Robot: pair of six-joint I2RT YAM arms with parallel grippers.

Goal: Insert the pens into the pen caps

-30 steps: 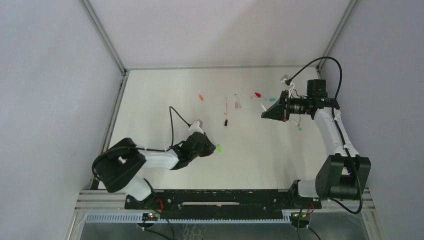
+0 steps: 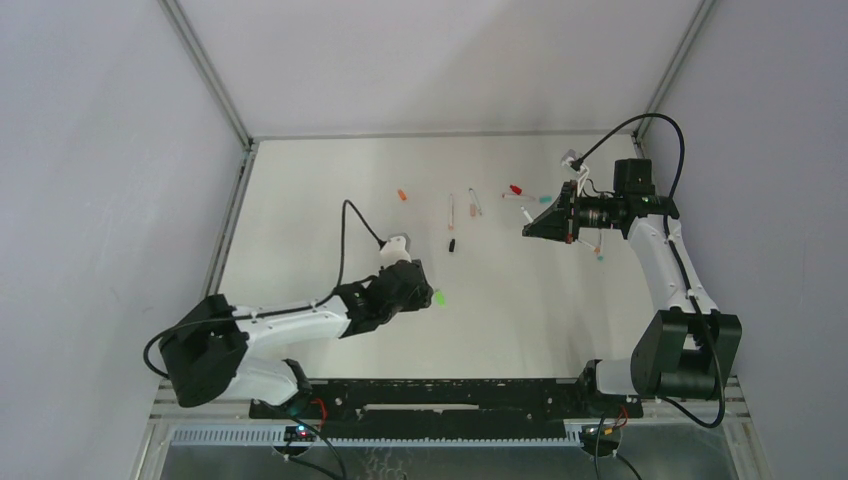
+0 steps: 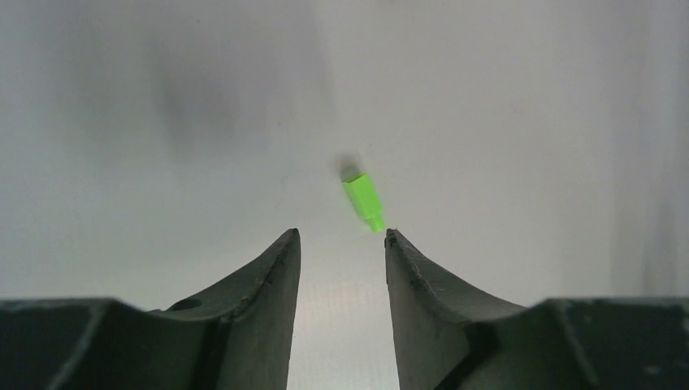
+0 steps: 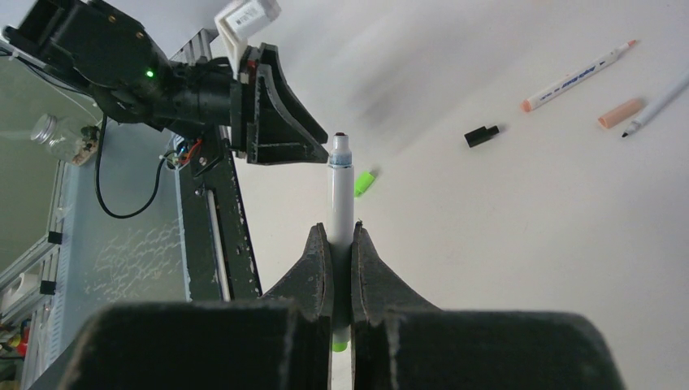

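My right gripper is shut on an upright white pen (image 4: 340, 195) with a green lower end, held above the table at the right. My left gripper is open, hovering near a green cap (image 3: 363, 197) that lies on the table just beyond its fingertips in the left wrist view. A black cap (image 2: 452, 245), an orange cap (image 2: 401, 194) and a red cap (image 2: 515, 189) lie farther back, among several pens, including an orange-tipped one (image 4: 578, 76) and a white one with a dark tip (image 4: 656, 106).
A peach cap (image 4: 621, 112) lies between those two pens. A teal cap (image 2: 545, 199) is near the red one. The white table (image 2: 320, 180) is clear at the back left and front right; a black rail (image 2: 420, 393) runs along its front edge.
My left arm's rear joints have shifted. The right arm has stayed still.
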